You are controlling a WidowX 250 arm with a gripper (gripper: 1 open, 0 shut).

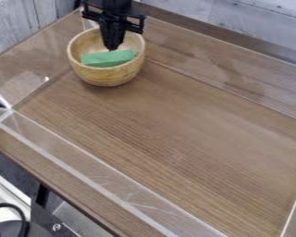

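A wooden bowl (106,76) stands at the top left of the wooden table, holding a green block (107,59). My dark gripper (112,44) reaches down from the top edge to the bowl's back part, above the green block. It looks shut, with nothing visible between its fingers.
The table (188,139) is bare to the right of and in front of the bowl. A panelled wall is at the top left, and dark cables lie at the bottom left corner.
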